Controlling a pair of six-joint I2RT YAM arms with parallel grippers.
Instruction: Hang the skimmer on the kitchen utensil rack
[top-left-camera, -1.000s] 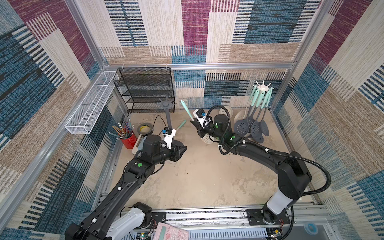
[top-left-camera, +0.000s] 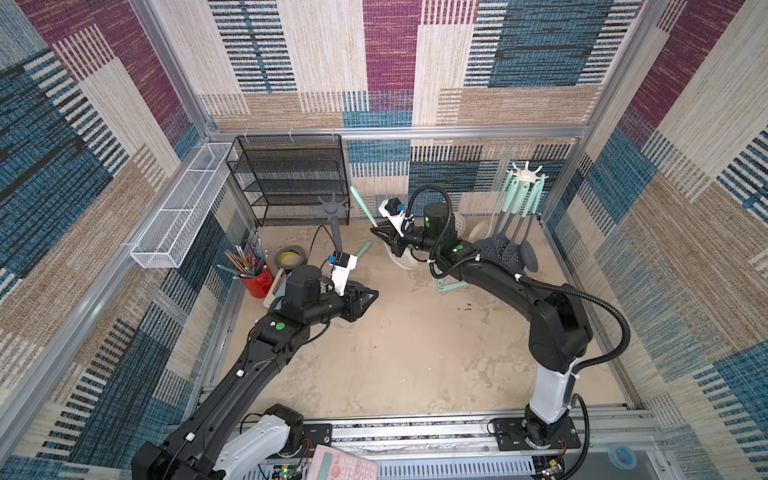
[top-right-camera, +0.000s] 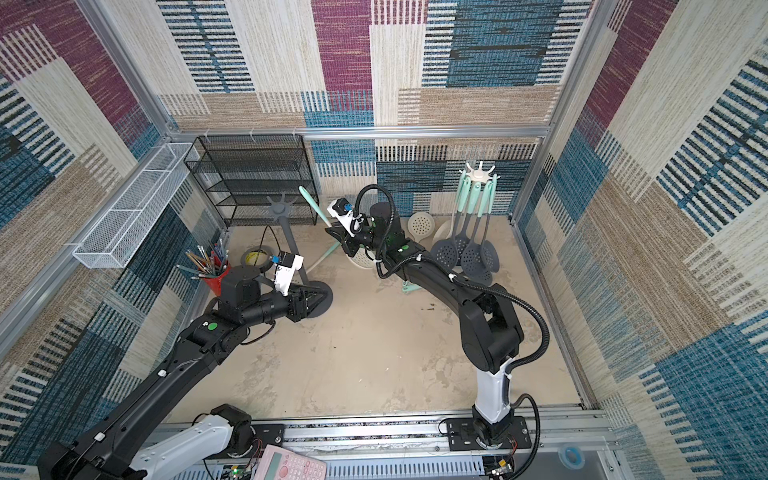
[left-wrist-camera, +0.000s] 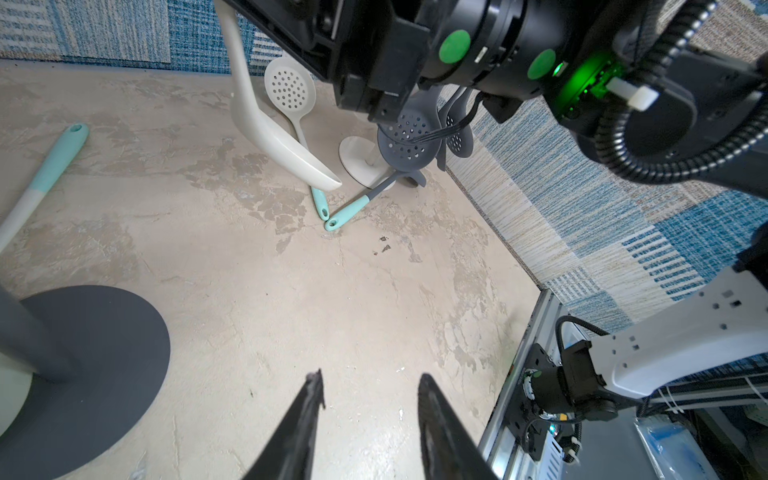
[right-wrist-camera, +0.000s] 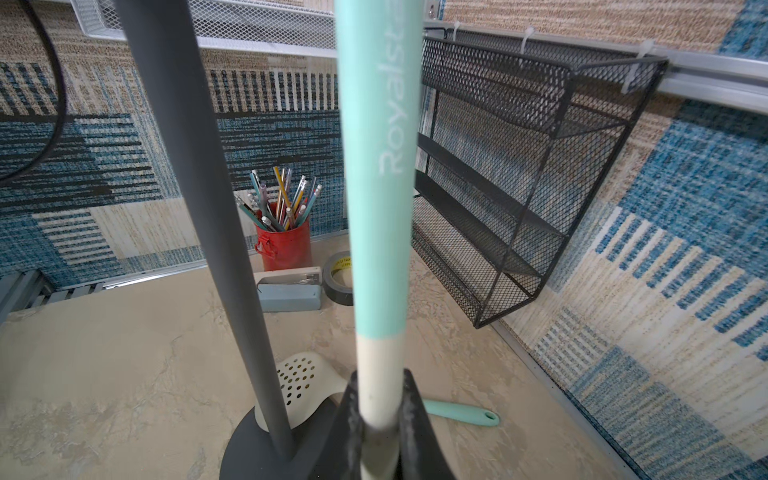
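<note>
My right gripper (top-left-camera: 382, 230) is shut on a white utensil with a mint handle (right-wrist-camera: 376, 152), raised upright beside a grey stand (right-wrist-camera: 208, 208). In the left wrist view its curved white head (left-wrist-camera: 280, 144) hangs below the gripper; whether it is perforated is unclear. The stand has a dark round base (left-wrist-camera: 120, 336) and a grey hook top (top-right-camera: 280, 206). My left gripper is open low beside the stand, with nothing between its fingertips.
A second rack (top-left-camera: 526, 172) holds several grey utensils. Loose utensils (left-wrist-camera: 289, 84) lie at the back. Black mesh shelf (top-left-camera: 288, 180), red pencil cup (top-left-camera: 257, 284) and tape roll (top-left-camera: 289, 257) stand at left. The front middle is clear.
My right gripper has risen and moved left toward the grey stand with the utensil in it. The left gripper has shifted slightly right.
</note>
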